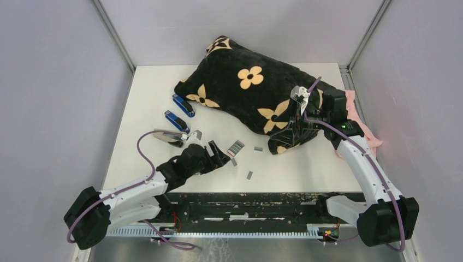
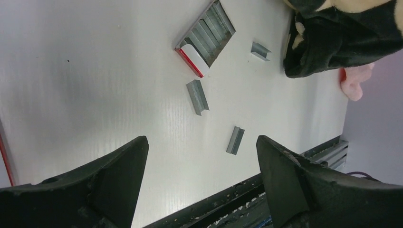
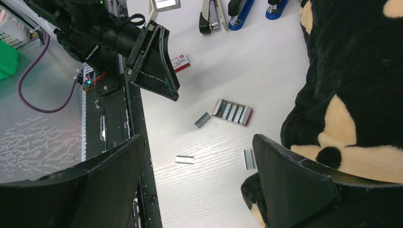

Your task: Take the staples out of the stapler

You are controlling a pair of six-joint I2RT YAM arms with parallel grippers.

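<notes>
Three staplers lie at the left of the table: two blue ones (image 1: 183, 105) (image 1: 176, 121) and a silver-and-black one (image 1: 166, 139), partly behind my left arm. An open box of staples (image 2: 205, 38) lies mid-table, with loose staple strips (image 2: 197, 97) around it. My left gripper (image 1: 217, 154) hangs open just left of the box, nothing between its fingers. My right gripper (image 1: 289, 131) stands open over the black cloth's lower edge, also empty.
A black cloth with tan flowers (image 1: 224, 82) covers the back right. A pink cloth (image 1: 360, 120) lies at the right edge. A red-and-white box (image 3: 182, 61) lies near the left arm. The front middle has free room.
</notes>
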